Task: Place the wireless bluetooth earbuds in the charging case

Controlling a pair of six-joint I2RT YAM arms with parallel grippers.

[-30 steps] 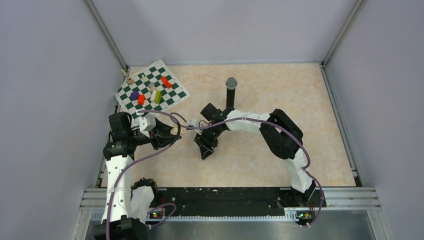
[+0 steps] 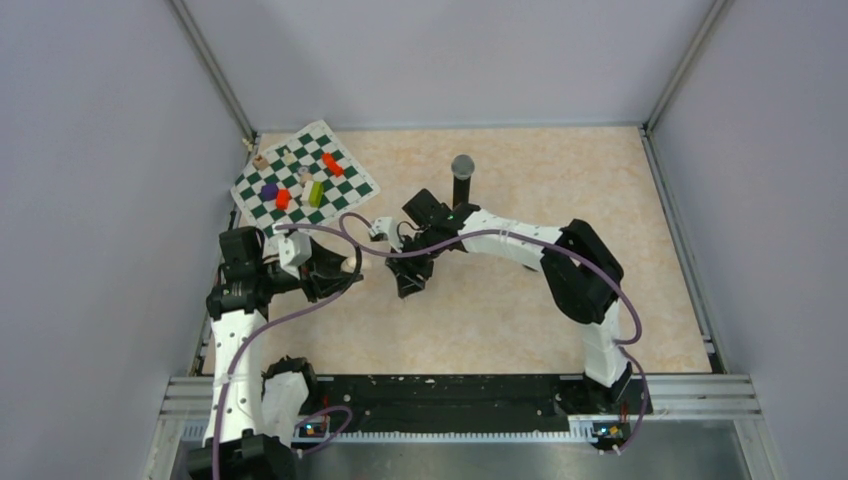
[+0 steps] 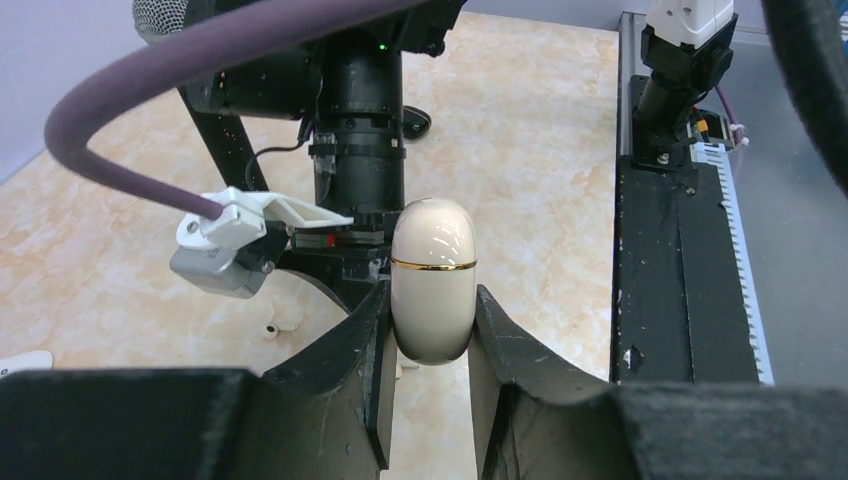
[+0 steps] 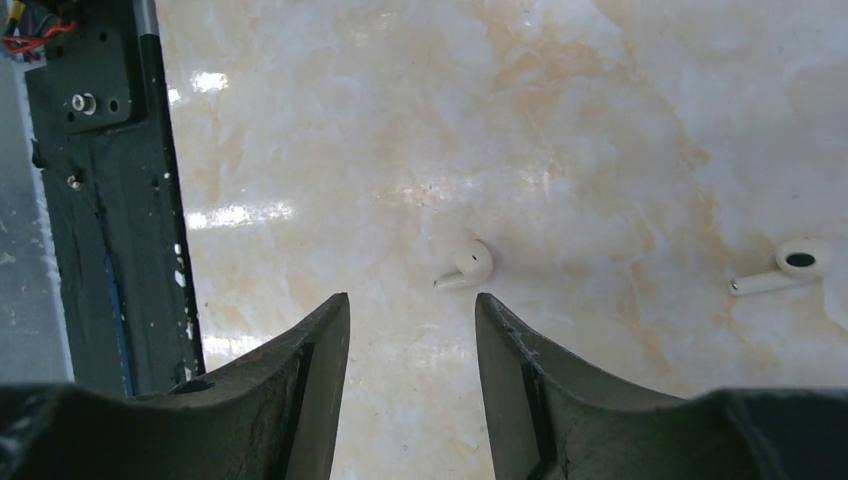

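Note:
The white charging case [image 3: 433, 280], lid closed with a gold band, is upright in my left gripper, which is shut on it, at left centre in the top view. My right gripper is right of it; in its wrist view the fingertips stand apart with nothing visible between them. Below, a white earbud [image 4: 472, 260] lies on the table slightly beyond the fingertips, and a second earbud [image 4: 800, 260] lies farther to the right.
A checkered board [image 2: 352, 185] with coloured pieces lies at the back left. A dark microphone-like stand [image 2: 462, 180] is behind the right arm. The table's right side is mostly clear.
The right arm and gripper have moved toward the back of the table, with the elbow shifting right. The left arm holding the case has stayed still.

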